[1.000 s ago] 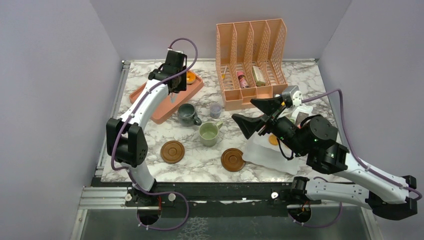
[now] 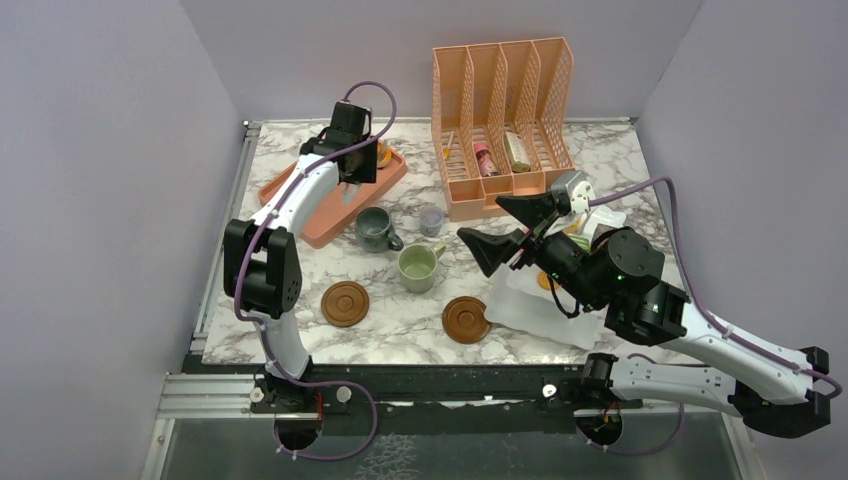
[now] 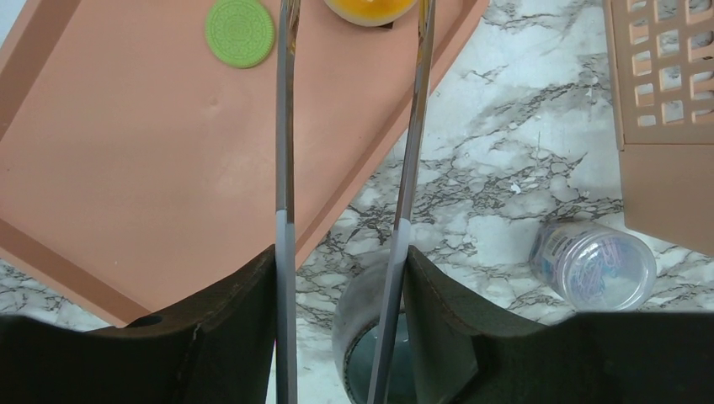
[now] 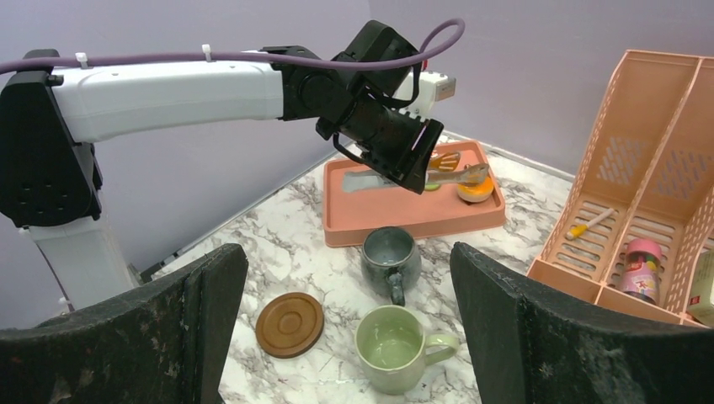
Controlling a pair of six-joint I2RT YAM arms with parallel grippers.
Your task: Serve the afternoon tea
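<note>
My left gripper hangs over the pink tray [image 3: 143, 143], holding metal tongs, their long arms reaching beside a yellow-topped round item [image 3: 370, 10] at the tray's far edge, near a green disc [image 3: 240, 32]. My right gripper [image 2: 497, 232] is open, held over the right of the table. A dark mug [image 2: 375, 229] and a pale green mug [image 2: 419, 266] stand mid-table, with two brown coasters, one [image 2: 345, 303] left and one [image 2: 465, 319] nearer the middle front.
A pink divided rack [image 2: 470, 190] at the back holds a pink-lidded bottle and other items. A clear jar [image 2: 431, 221] stands before it. A white sheet [image 2: 530, 320] lies under the right arm. The left front has free room.
My left arm has shifted slightly to the right over the tray. The right arm moved slightly to the left.
</note>
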